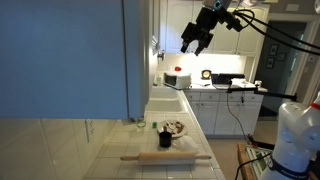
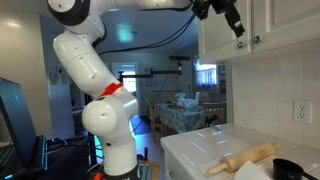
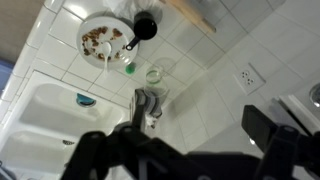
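In exterior view 1 my gripper (image 1: pixel 195 46) hangs high above the counter, beside the large blue-grey panel at left. Its fingers stand apart with nothing visible between them. The wrist view shows those fingers (image 3: pixel 258 124) wide apart too, far above a white tiled counter. Exterior view 2 has the gripper raised in front of the white upper cabinet doors (image 2: pixel 214 35); whether it touches them I cannot tell. Down on the counter are a black pot (image 3: pixel 145 25), a plate with brown pieces (image 3: pixel 90 43) and a wooden rolling pin (image 1: pixel 166 157).
A white sink (image 3: pixel 45 120) adjoins the counter. Near the wall stand a clear glass (image 3: pixel 154 75) and a small green item (image 3: pixel 130 69). An outlet (image 2: pixel 301 110) is on the wall under the cabinets. Farther back is a toaster (image 1: pixel 177 80).
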